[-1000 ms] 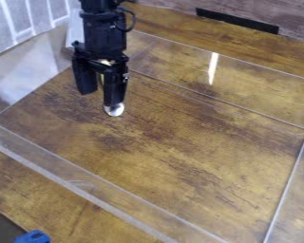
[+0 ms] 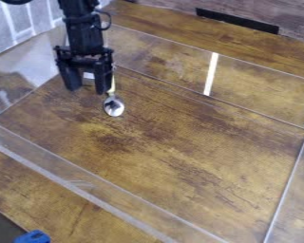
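My gripper [image 2: 86, 76] hangs at the upper left of the work surface, its dark fingers apart. A silver spoon-like utensil [image 2: 113, 106] lies on the wooden surface just right of and below it, its upper end reaching back behind the right finger. A small white piece sits between or behind the fingers, partly hidden; I cannot tell what it is.
The wooden table [image 2: 180, 161] is bordered by clear low panels along its edges, with a white strip at the back right. The middle and right are clear. A blue object [image 2: 31, 235] is at the lower left corner.
My gripper has moved left and slightly up in view, away from the utensil's bowl, uncovering more of the utensil. The utensil appears in the same place.
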